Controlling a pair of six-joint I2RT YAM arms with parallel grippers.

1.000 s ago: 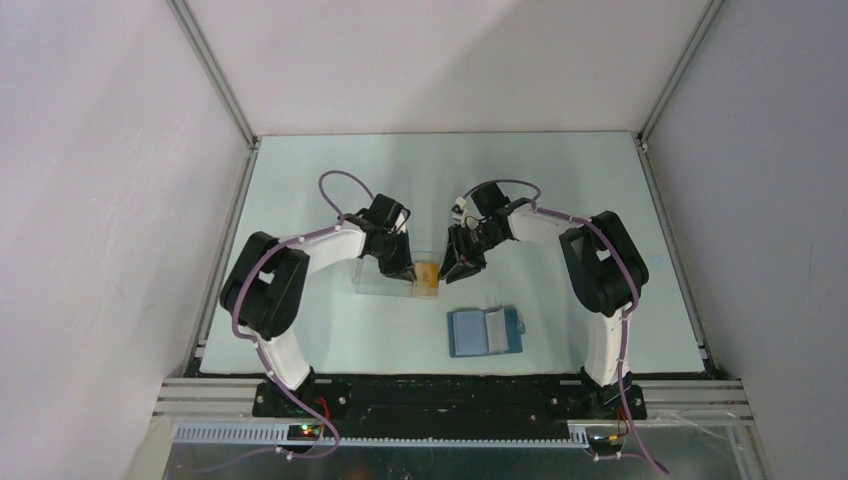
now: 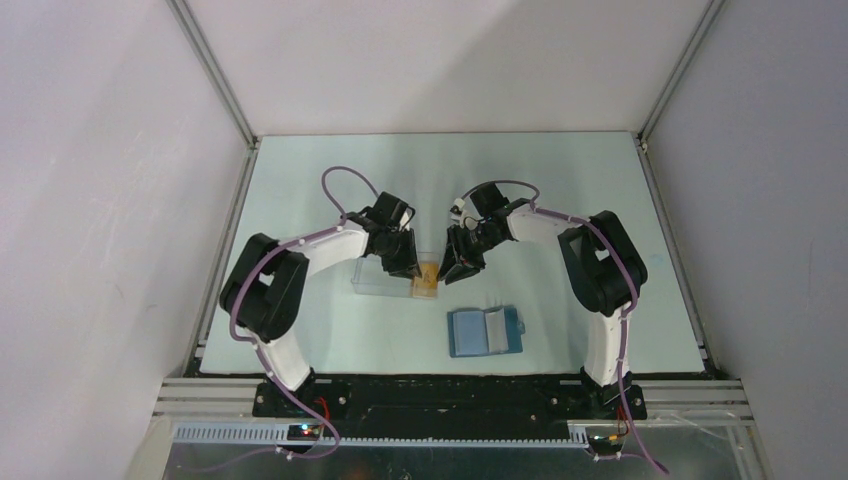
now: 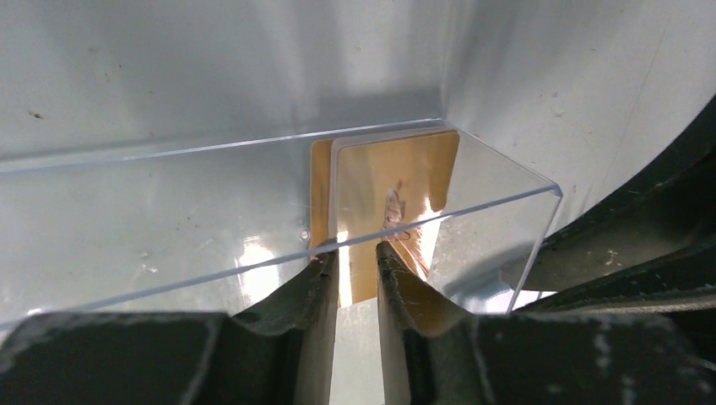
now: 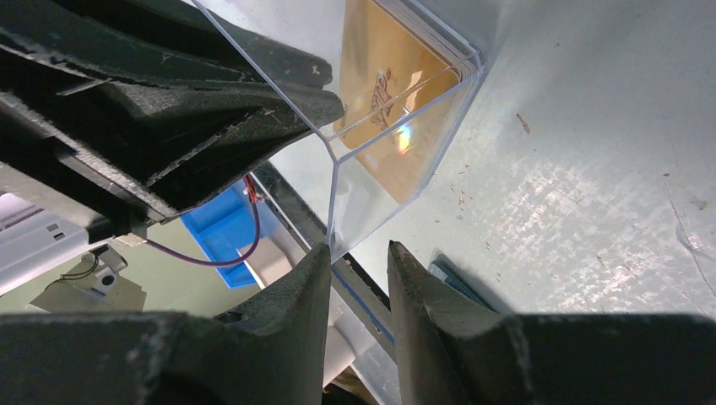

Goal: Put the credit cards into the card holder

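Note:
Gold cards [image 3: 405,177] stand in the right end of the clear acrylic box [image 2: 380,285]. My left gripper is over that end, its fingertips at the near wall in front of the cards, slightly parted; whether anything is between them is unclear. My right gripper is shut on the box's corner and wall, as seen in the right wrist view. A blue card holder [image 2: 484,330] lies open at the front right of the table.
The table is clear around the box and behind both grippers. The two grippers are close together, the right one's black body near the left one.
My left gripper has shifted slightly right over the box since a second ago. The right gripper and the blue holder look unmoved.

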